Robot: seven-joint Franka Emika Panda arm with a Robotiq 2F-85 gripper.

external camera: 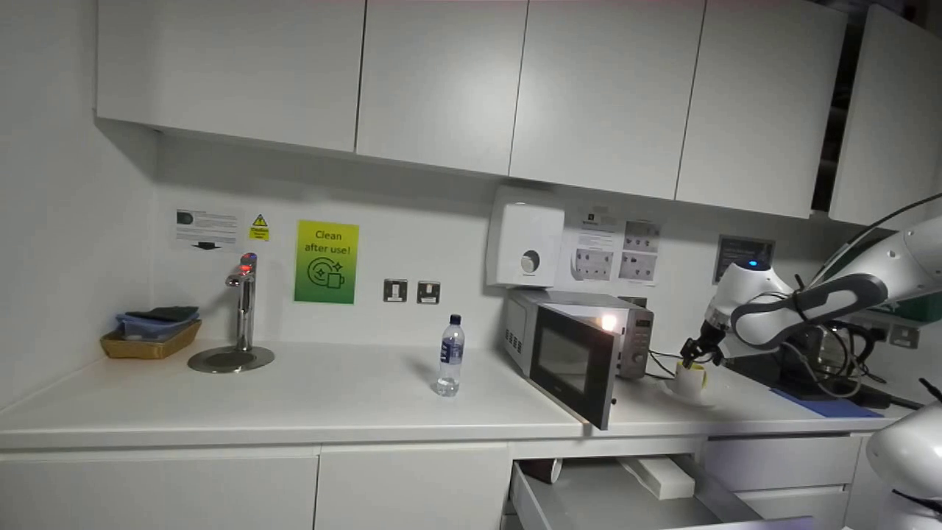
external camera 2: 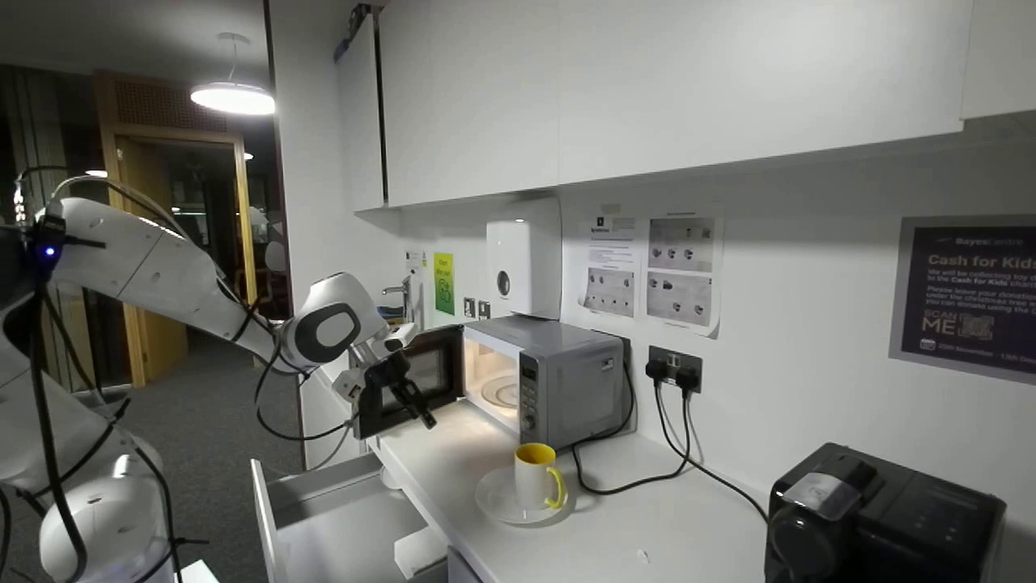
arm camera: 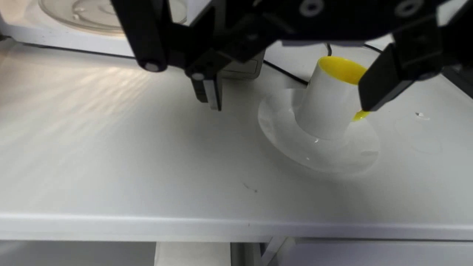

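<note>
A white mug with a yellow inside (external camera 2: 531, 478) and a yellow handle stands upright on a clear-looking saucer (external camera 2: 492, 500), on the counter beside the microwave. My gripper is open, its fingers spread wide with nothing between them. In the wrist view the mug (arm camera: 327, 106) appears toward the right finger (arm camera: 383, 82), which covers part of its right side. From the second exterior view, the gripper (external camera 2: 427, 413) hangs above the counter's front edge, higher than the mug and apart from it.
The microwave (external camera 2: 573, 384) has its door (external camera: 574, 366) swung open, projecting over the counter. Below, a drawer (external camera: 609, 508) is pulled out. A coffee machine (external camera 2: 884, 515) occupies the counter's far side, and a water bottle (external camera: 450, 358) stands left of the microwave. Black cables (external camera 2: 651, 476) run behind the mug.
</note>
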